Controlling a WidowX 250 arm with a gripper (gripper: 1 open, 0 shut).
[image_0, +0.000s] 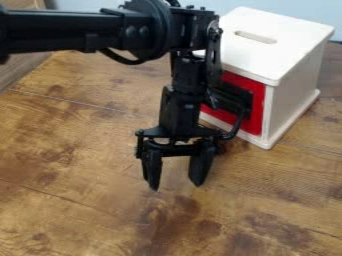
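My black gripper (175, 172) points straight down over the wooden floor or tabletop, its two fingers apart with nothing between them. Behind it to the right stands a white wooden box (285, 85) with a slot in its lid and a red panel (249, 120) on the side facing me. The arm partly hides that red face.
Bare wooden surface (94, 200) fills the left and front of the view. A pale edge runs along the upper left, and a light area lies behind the box.
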